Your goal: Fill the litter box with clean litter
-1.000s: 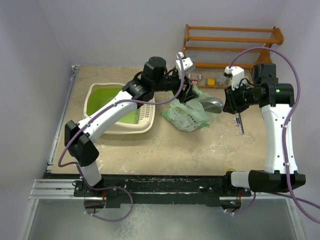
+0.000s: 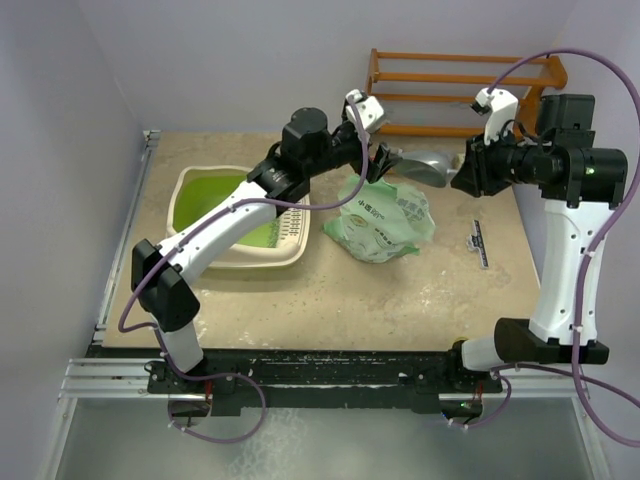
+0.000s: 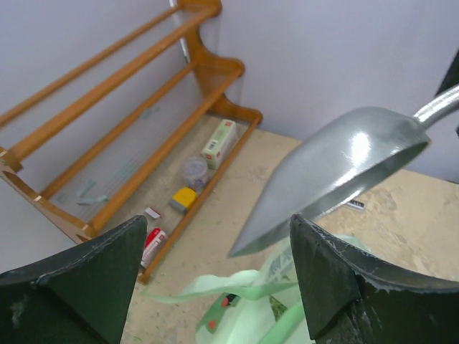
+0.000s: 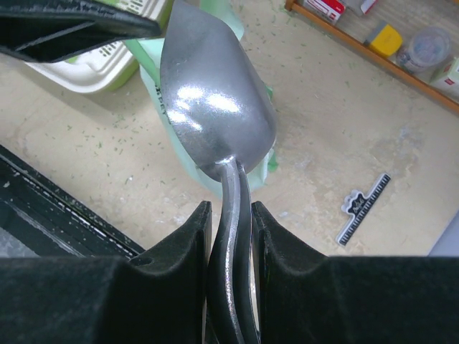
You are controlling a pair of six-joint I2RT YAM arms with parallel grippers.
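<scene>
A shiny metal scoop (image 2: 424,168) hangs above the green-and-white litter bag (image 2: 378,222), its handle held in my shut right gripper. The right wrist view shows the scoop's rounded back; from the left wrist view, its hollow side faces downward. Just left of the scoop, over the bag, my left gripper stands open, fingers apart. Below and beyond those fingers lies the bag's loose upper edge (image 3: 262,284). Left of the bag sits the litter box (image 2: 298,222), white-rimmed with a green inside; my left arm crosses over it.
A wooden rack (image 2: 460,77) stands against the back wall. Around its foot lie a yellow item (image 3: 184,198), a clear cup (image 3: 193,173) and a box (image 3: 219,143). A black-and-white clip-like tool (image 2: 479,243) lies right of the bag. The front floor is clear.
My right gripper and the scoop have moved back, and the scoop looks higher above the bag. The left gripper has moved slightly back, its fingers now farther apart. The box has not moved.
</scene>
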